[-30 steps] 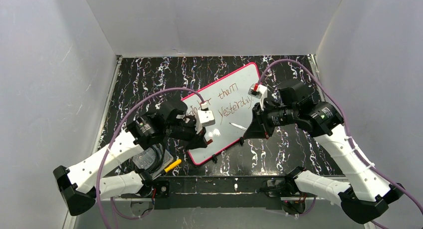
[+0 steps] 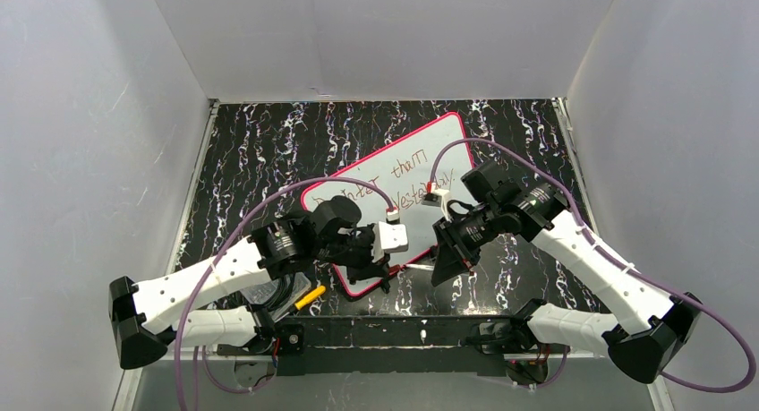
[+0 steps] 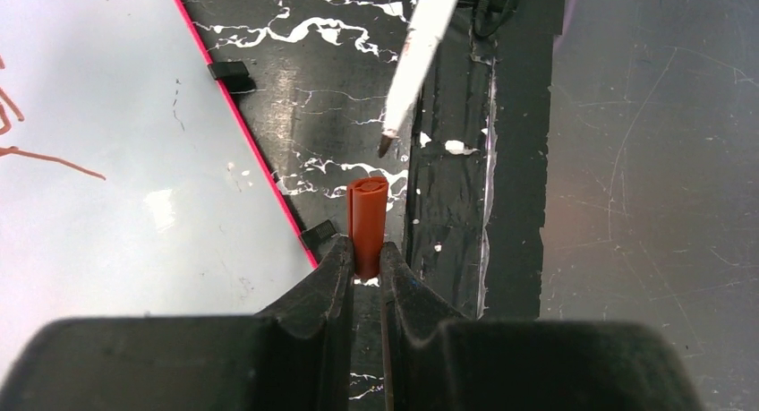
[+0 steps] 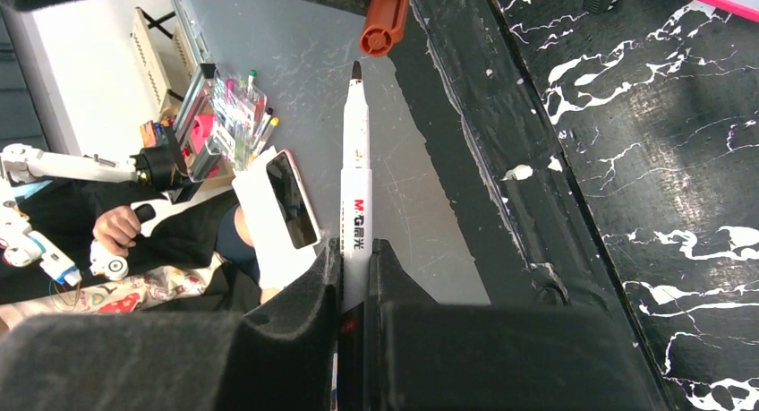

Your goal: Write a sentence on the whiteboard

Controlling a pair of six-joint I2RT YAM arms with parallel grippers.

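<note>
In the left wrist view an orange-brown pen cap (image 3: 367, 223) is pinched by my left gripper, which is shut on it. My right gripper is shut on a white marker (image 4: 356, 187), its dark tip bare and pointing at the cap's end. A small gap separates tip and cap. Tilted on the table lies the whiteboard (image 2: 430, 223), white with a pink-red rim. Reddish-brown handwriting (image 2: 410, 162) on it reads partly "than" and "yesterday"; my arms cover some of the words. Both grippers hover near the board's lower edge.
Black clips (image 3: 318, 235) sit along the board's edge. A clear box with black cable (image 2: 277, 290) and a yellow-handled tool (image 2: 311, 296) lie at the front left. The dark marbled table (image 2: 260, 151) is bare at the back left.
Both grippers have come closer together and moved toward the board's lower edge, the left rightward, the right leftward. The gap between marker and cap has narrowed. Both objects stay gripped.
</note>
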